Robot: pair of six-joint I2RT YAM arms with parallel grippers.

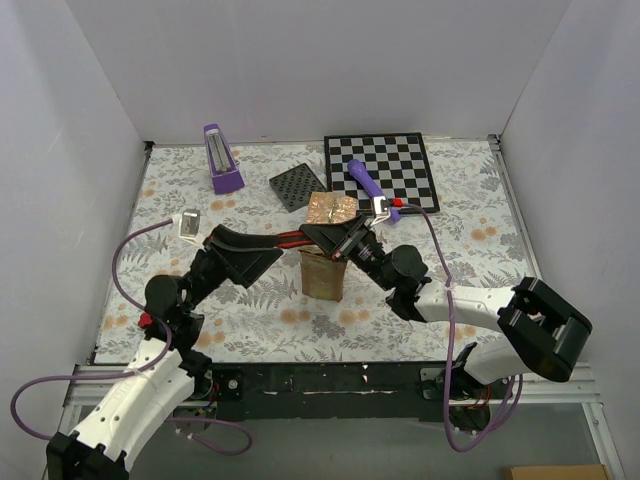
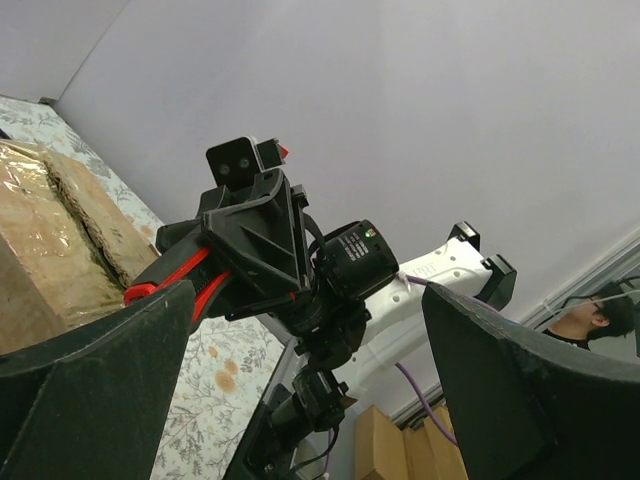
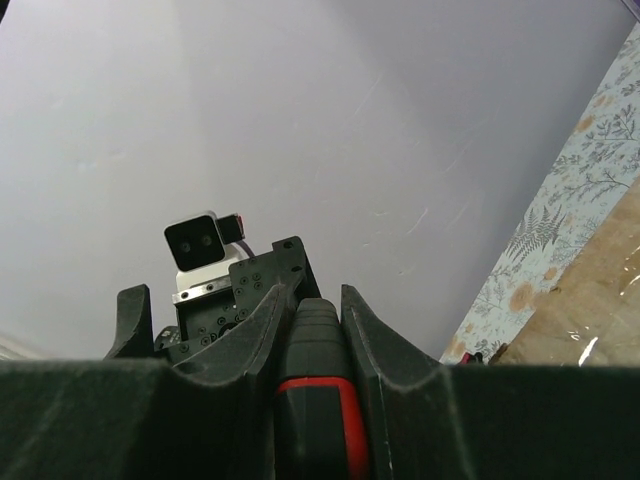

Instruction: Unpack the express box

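Observation:
The express box [image 1: 322, 275], brown and shiny with clear tape, stands upright near the table's middle; its taped top [image 2: 60, 225] shows at left in the left wrist view. Above it, my right gripper [image 1: 325, 238] is shut on a black-and-red tool [image 3: 315, 425], which points left. My left gripper [image 1: 279, 246] stands open at the tool's far end. In the left wrist view the tool's red edges [image 2: 182, 268] run toward one of the left fingers [image 2: 110, 380], which hides part of it. Whether they touch, I cannot tell.
Toward the back lie a checkered board [image 1: 405, 165], a purple rod-like item [image 1: 368, 182], a dark grey perforated pad [image 1: 296, 186] and a purple holder [image 1: 222, 160]. Patterned table [image 1: 250, 325] is free at the front and at the right; at the left lies a red item, partly hidden by my left arm.

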